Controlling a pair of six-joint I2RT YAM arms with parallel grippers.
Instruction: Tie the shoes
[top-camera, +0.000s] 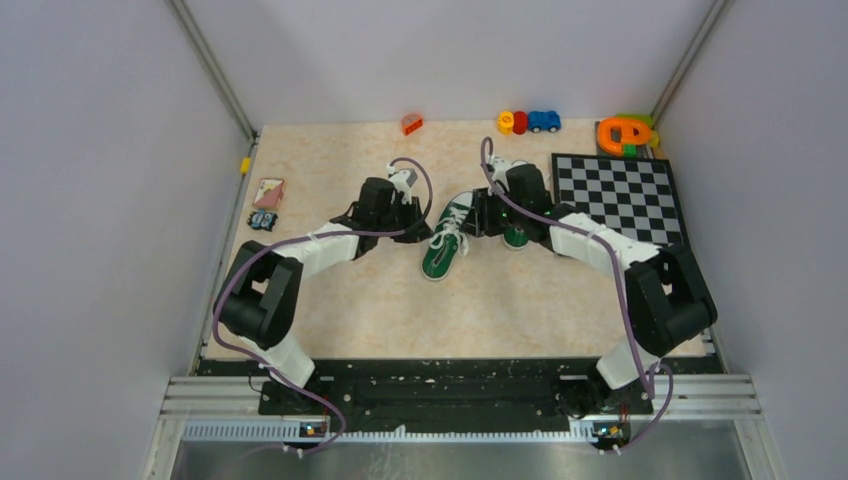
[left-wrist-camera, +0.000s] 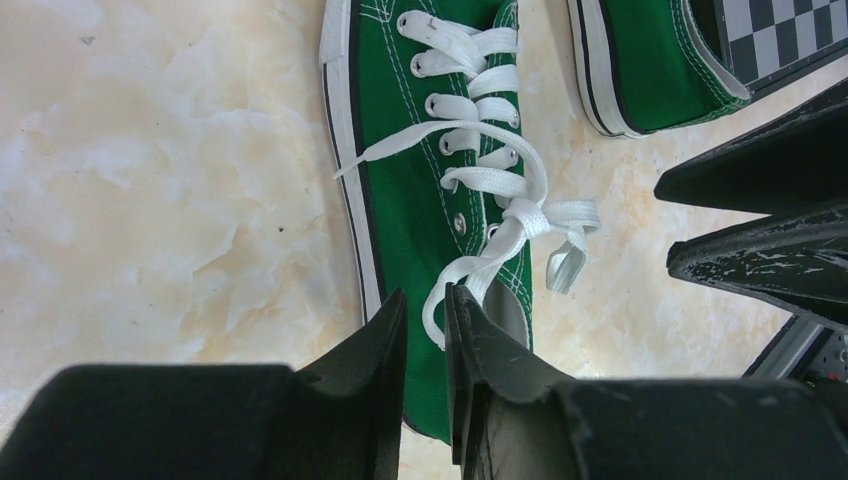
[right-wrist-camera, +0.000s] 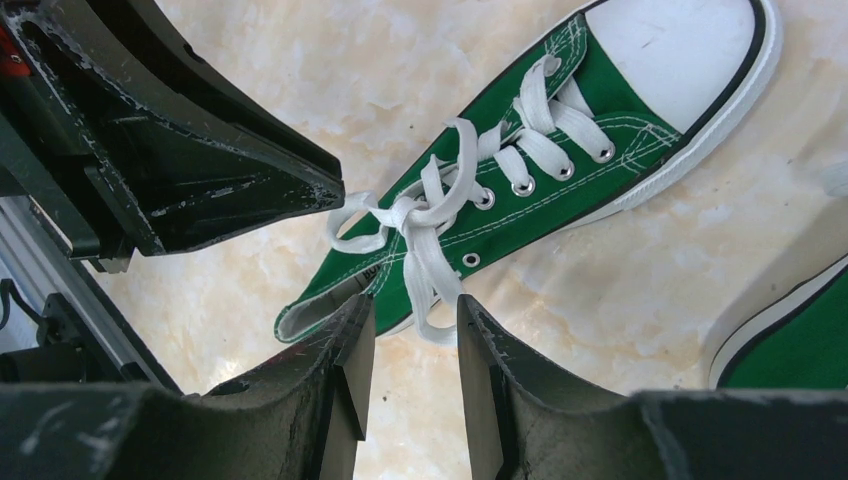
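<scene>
A green shoe (top-camera: 437, 262) with white laces lies at the table's middle, toe toward the back. Its laces meet in a knot with a loop on either side, and one loose lace end (left-wrist-camera: 395, 143) crosses the shoe's side in the left wrist view. Left of the shoe, my left gripper is slightly open; a lace loop (left-wrist-camera: 437, 332) shows in the gap beyond its fingers, not visibly clamped. My right gripper, on the shoe's other side, stands open. Below the knot a loop (right-wrist-camera: 438, 333) hangs in view between its fingertips, ungripped.
A second green shoe (top-camera: 515, 239) sits partly under my right arm. Beyond it lies a checkered board (top-camera: 615, 200). Toys such as a blue car (top-camera: 543, 121) line the back edge. The front of the table is clear.
</scene>
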